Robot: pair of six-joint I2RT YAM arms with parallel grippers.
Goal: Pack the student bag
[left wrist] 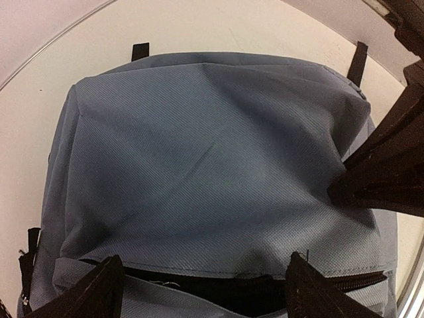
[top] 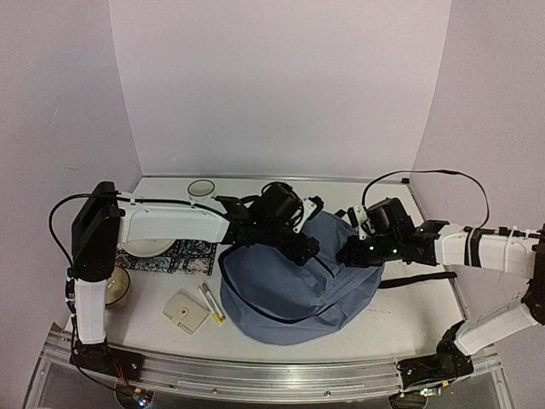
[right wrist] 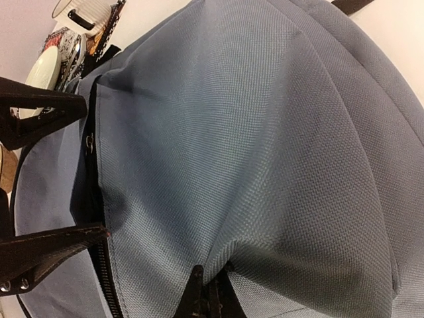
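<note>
A blue-grey bag (top: 289, 290) lies on the table, its black zip edge partly parted; the dark slit (left wrist: 232, 288) shows low in the left wrist view. Over that slit, my left gripper is open, one finger toward each end and nothing between them. Its spread fingers (right wrist: 50, 255) also appear at the left of the right wrist view, over the zip. Toward the bag's right side, my right gripper is shut on a raised fold of the bag fabric (right wrist: 228, 248). What lies inside the bag is hidden.
Left of the bag lie a cream wallet (top: 186, 313) and slim pens (top: 211, 303). Behind them are a patterned cloth (top: 192, 258), a plate (top: 146, 248) and a mug (top: 201, 188). A bowl (top: 117, 288) stands at far left. A strap (top: 417, 279) extends right.
</note>
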